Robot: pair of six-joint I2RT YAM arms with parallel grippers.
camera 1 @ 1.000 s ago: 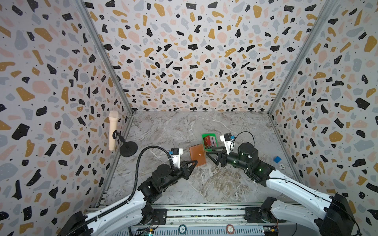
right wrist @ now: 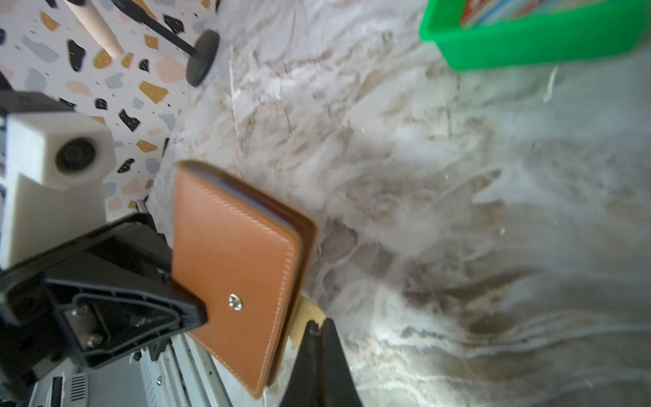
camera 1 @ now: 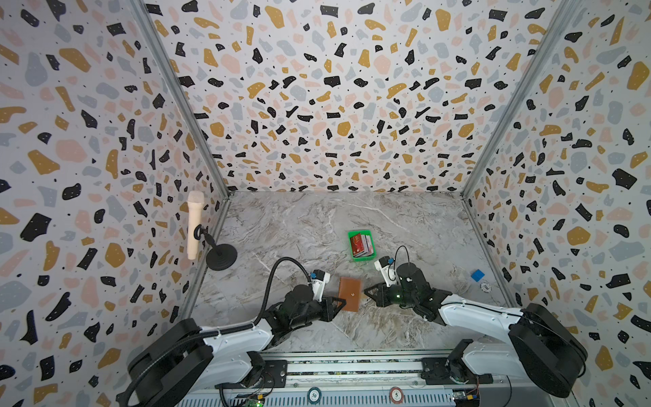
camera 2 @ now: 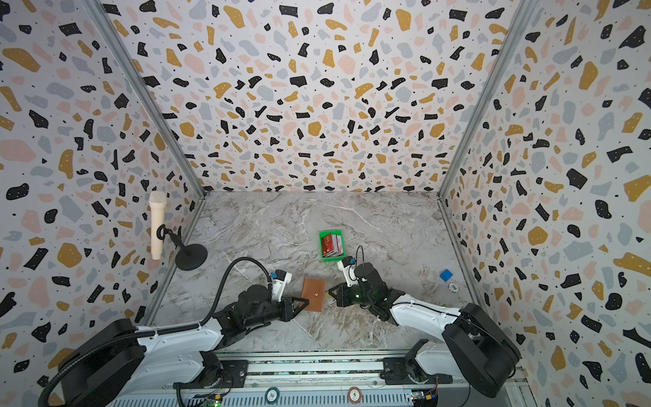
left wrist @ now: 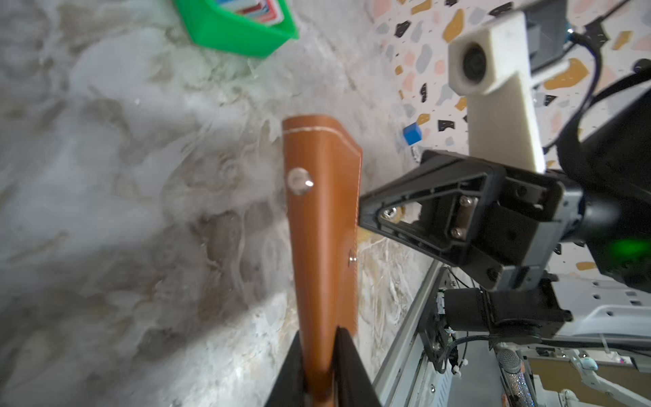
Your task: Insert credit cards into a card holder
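Observation:
A brown leather card holder (camera 1: 350,295) with a metal snap stands near the middle front. In the left wrist view my left gripper's fingers are around its lower part (left wrist: 315,237); whether they press on it is unclear. My right gripper is shut, just to the holder's right, with a small yellowish item (right wrist: 305,313) beside its fingertips; whether that is held cannot be told. A green box (camera 2: 322,244) holding red and other cards sits behind the holder.
A black stand (camera 1: 221,256) with a pale upright piece is at the left. A small blue block (camera 1: 477,275) and a round item (camera 1: 485,287) lie at the right. The back of the marble table is clear.
Both arms have come down toward the front edge, and the card holder has moved with them, toward the front and slightly right, away from the green box.

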